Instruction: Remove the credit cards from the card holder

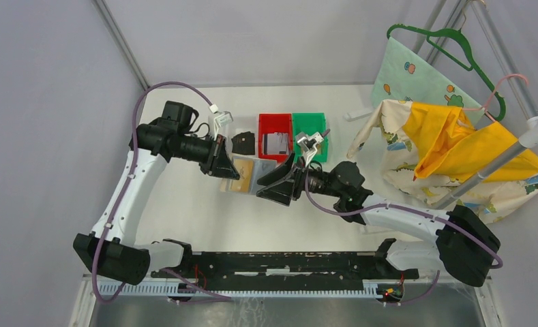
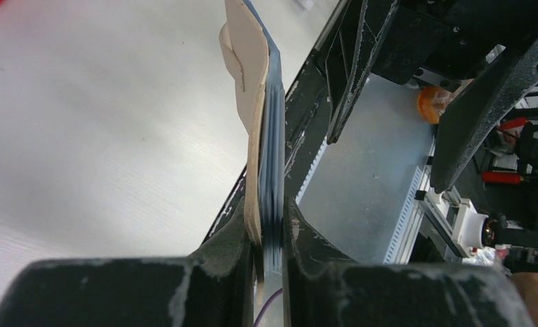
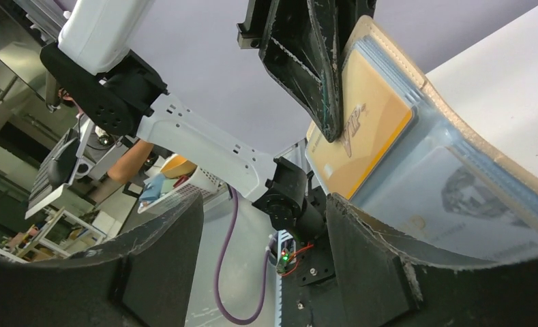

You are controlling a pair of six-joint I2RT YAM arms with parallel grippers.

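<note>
The card holder (image 1: pixel 262 168) is held up over the table, a tan cover with clear sleeves. My left gripper (image 1: pixel 236 170) is shut on its left end. In the right wrist view an orange-yellow card (image 3: pixel 371 133) sits in one sleeve by the left fingers (image 3: pixel 329 112), and a pale grey card (image 3: pixel 481 197) lies in the sleeve beside it. The left wrist view shows the holder (image 2: pixel 256 102) edge-on, its sleeves stacked. My right gripper stands open at the holder's right end, nothing between its fingers.
Behind the holder stand a red bin (image 1: pixel 262 126) with pale cards (image 1: pixel 275 143) in it and a green bin (image 1: pixel 309 121). Left of them lies a dark flat thing (image 1: pixel 243 143) I cannot identify. Hanging cloths (image 1: pixel 450 139) fill the right side; the front table is clear.
</note>
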